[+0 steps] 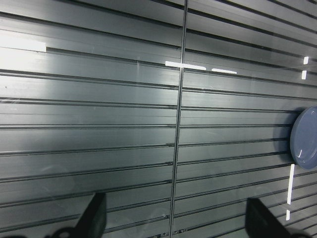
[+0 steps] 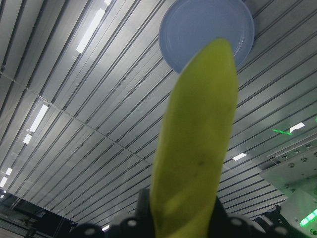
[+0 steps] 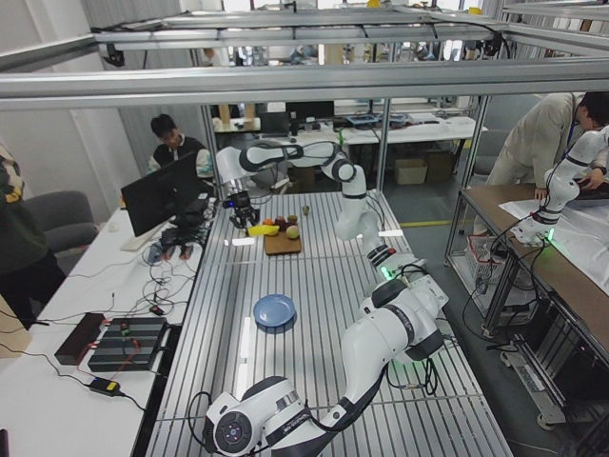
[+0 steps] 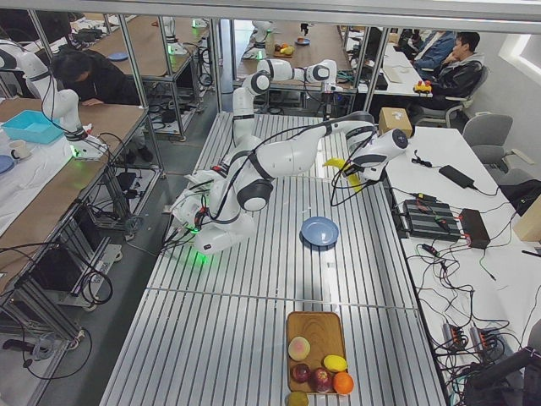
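My right gripper (image 3: 238,211) is shut on a yellow banana (image 3: 262,229), held up high near the blue plate; in the right wrist view the banana (image 2: 193,144) rises from between the fingers, partly covering the blue plate behind it. The plate (image 3: 274,310) lies mid-table, apart from both grippers. My left gripper is open over bare slats, with the plate (image 1: 304,139) at the right of its view. A tray (image 4: 294,326) holds several fruits, including a lemon, an orange, apples and a peach.
The slatted metal table (image 4: 211,338) has wide bare areas around the plate. Side desks with cables and boxes (image 3: 133,345) line one edge; another robot bench (image 3: 571,267) stands across an aisle. Aluminium frame bars (image 3: 304,81) cross overhead.
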